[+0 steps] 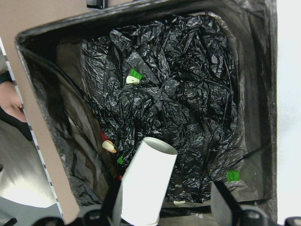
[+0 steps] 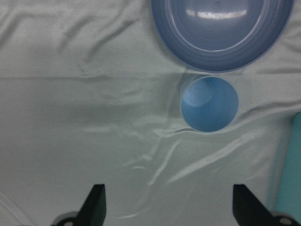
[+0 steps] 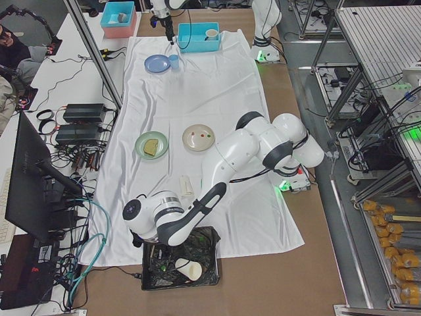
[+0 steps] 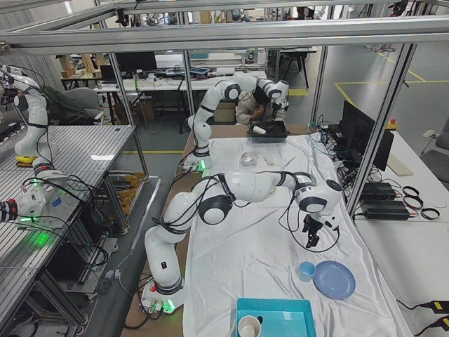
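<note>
A white cup [image 1: 146, 183] lies on its side in the black bin [image 1: 256, 108], lined with plastic and holding small coloured scraps. My left gripper is over it, fingertips apart at either side; the cup is below them. My right gripper stands open above the cloth, near a blue cup [image 2: 209, 103], a blue plate [image 2: 221, 56] and a turquoise tray [image 2: 289, 174].
A green plate [image 3: 141, 151] with a yellow item and a beige plate [image 3: 197, 143] lie on the white cloth. A monitor [image 3: 26, 184] and cables line the left side. The middle of the cloth is fairly clear.
</note>
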